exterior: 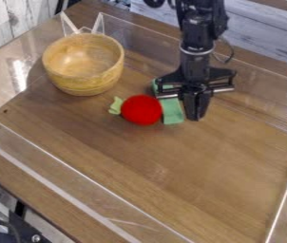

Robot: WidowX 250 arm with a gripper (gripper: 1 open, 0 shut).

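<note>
My black gripper point(192, 95) is low over the middle-right of the table, its lower part across a green block point(173, 111). Whether anything is between its fingers is unclear. A red ball-like object point(141, 110) with a pale green tip lies just left of the green block.
A yellow-tan bowl point(84, 65) sits at the upper left. The wooden table point(172, 190) is clear across the front and right. A pale wall or rail runs along the back.
</note>
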